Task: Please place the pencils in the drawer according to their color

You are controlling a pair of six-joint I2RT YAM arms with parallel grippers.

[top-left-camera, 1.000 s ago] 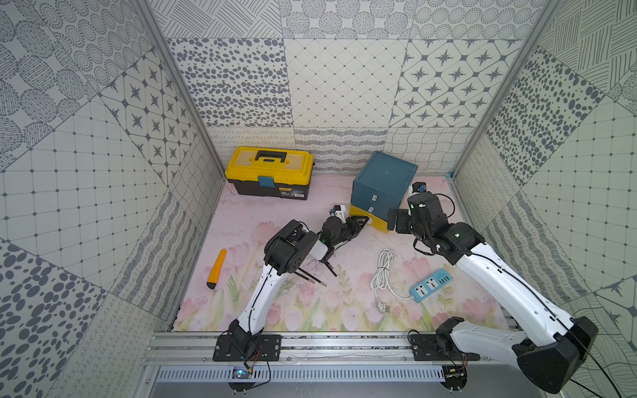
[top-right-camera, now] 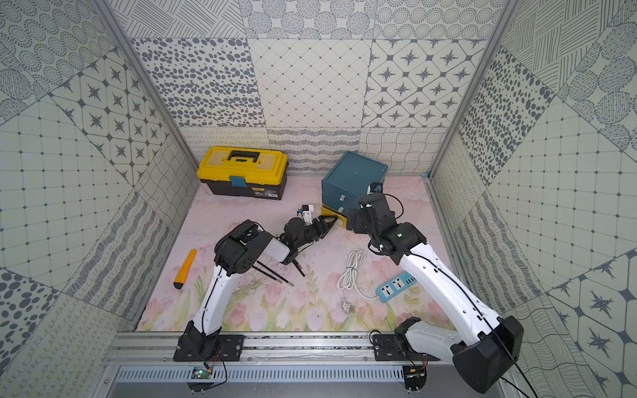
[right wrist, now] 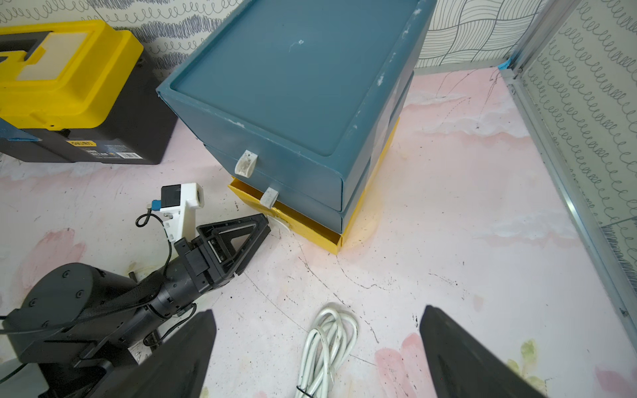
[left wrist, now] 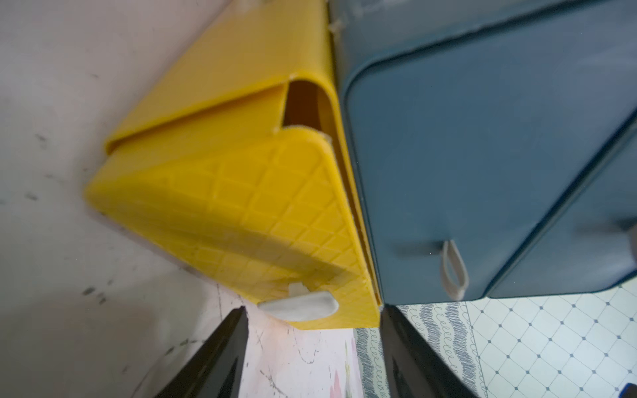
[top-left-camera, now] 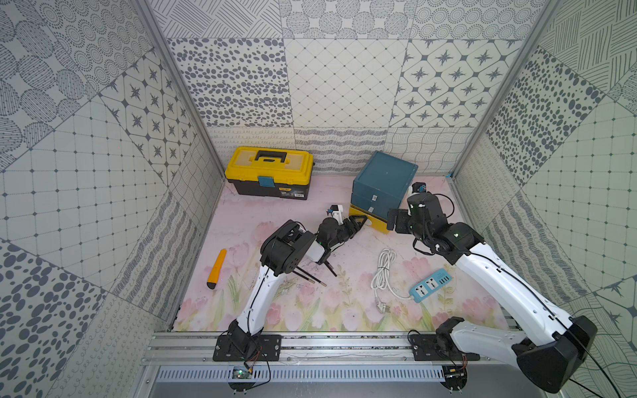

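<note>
Several dark pencils (top-right-camera: 270, 273) lie on the table below my left arm, partly hidden by it. The cabinet's low yellow drawer (left wrist: 285, 212) is pulled out a little beneath the blue drawers (left wrist: 451, 152), which look closed. A pale handle (left wrist: 298, 306) sticks out from the yellow front. Right before that handle, my left gripper is part open, its fingers to either side of the handle in the left wrist view; contact cannot be judged. My right gripper stands open and empty above the table, in front of the cabinet's right side.
A yellow and black toolbox (top-left-camera: 268, 173) stands at the back left. An orange-handled tool (top-left-camera: 216, 268) lies at the left. A white coiled cable (top-left-camera: 383, 272) and blue power strip (top-left-camera: 430, 285) occupy the front right. Table to the cabinet's right is clear.
My left gripper drew back slightly from the yellow drawer. The right arm and pencils look unmoved.
</note>
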